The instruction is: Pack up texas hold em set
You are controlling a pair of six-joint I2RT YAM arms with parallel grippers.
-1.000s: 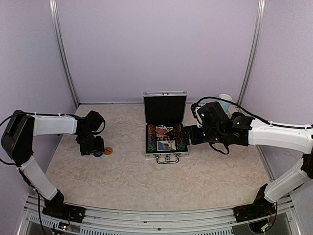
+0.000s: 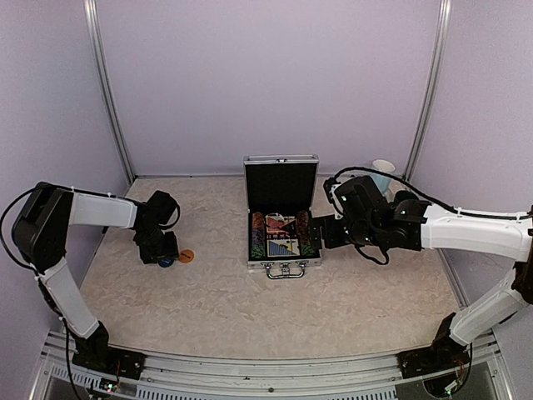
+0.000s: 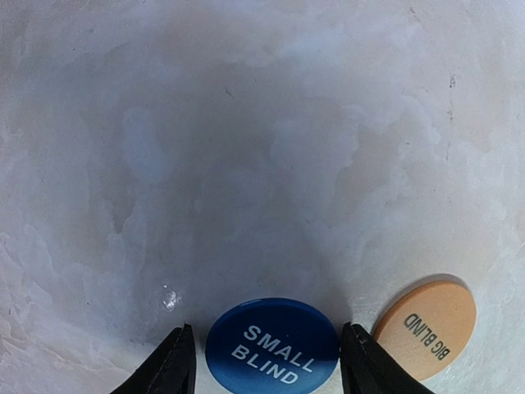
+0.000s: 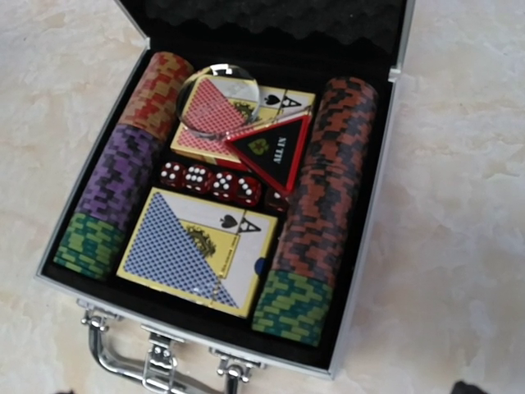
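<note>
The blue SMALL BLIND button (image 3: 271, 353) lies on the table between the fingertips of my left gripper, which is part open around it; the orange BIG BLIND button (image 3: 425, 327) lies just right of it, also visible in the top view (image 2: 186, 256). The open silver case (image 2: 284, 263) holds chip stacks (image 4: 316, 189), two card decks (image 4: 189, 246), dice (image 4: 221, 185), a triangular ALL IN marker (image 4: 276, 149) and a clear disc. My right gripper (image 2: 325, 232) hovers beside the case's right side; in its wrist view only dark tips show at the bottom edge.
Light cups (image 2: 383, 167) stand at the back right, partly behind the right arm. The table (image 2: 208, 308) is clear in front of the case and between the buttons and the case.
The left arm has shifted slightly to the right at the buttons since a second ago. The right arm and case look nearly unchanged.
</note>
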